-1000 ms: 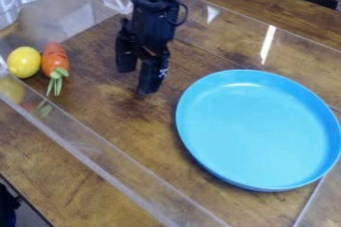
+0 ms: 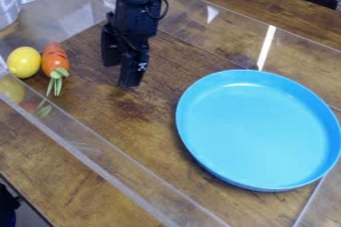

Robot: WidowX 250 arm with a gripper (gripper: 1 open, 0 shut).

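Observation:
My black gripper hangs from the top of the view over the wooden table, left of centre; its dark fingers are too indistinct to show whether they are apart. A yellow lemon-like fruit and an orange carrot with green top lie to its left, apart from it. A large blue plate fills the right side.
Clear transparent walls run around the work area, with a reflection of the fruit at the left. The wood between the carrot and the plate is bare.
My gripper has shifted to the left, toward the carrot, over the last second. The plate, carrot and yellow fruit have not moved.

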